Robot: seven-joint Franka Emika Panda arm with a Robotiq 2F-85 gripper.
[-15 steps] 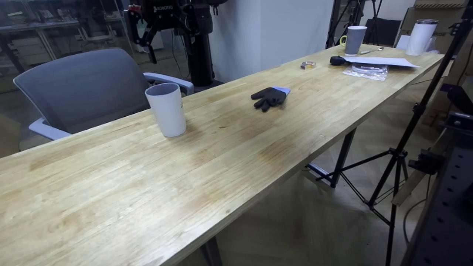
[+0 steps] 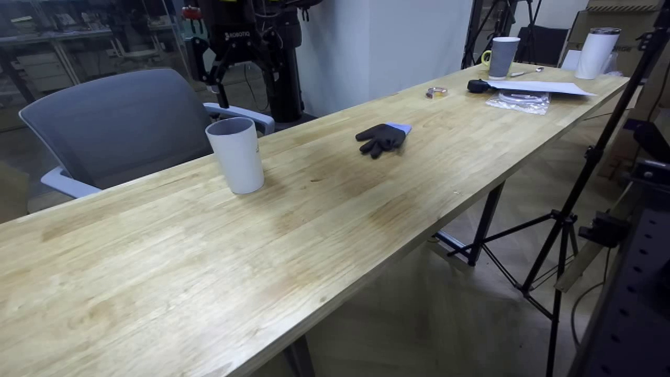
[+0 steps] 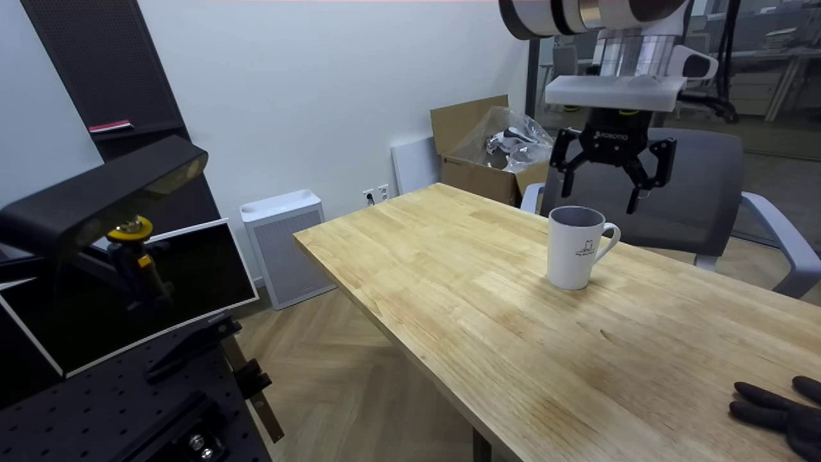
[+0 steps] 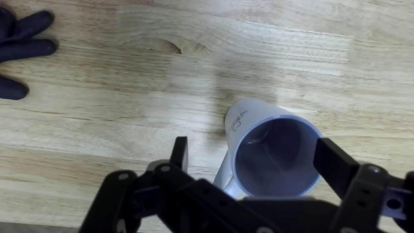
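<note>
A white mug with a grey inside and a small dark print stands upright on the wooden table. Its handle points right in exterior view 2. My gripper hangs above and behind the mug, open and pointing down, with nothing between its fingers. From the wrist, the mug appears beneath the fingers, nearer the right-hand finger; the left finger is over bare wood. A black glove with a blue cuff lies further along the table.
A grey chair stands against the table's far side. At the table's far end are a grey cup, a white tumbler, papers and a tape roll. Bare wood surrounds the mug.
My gripper has come down and shifted slightly to the right in exterior view 1. The mug and glove have stayed where they were.
</note>
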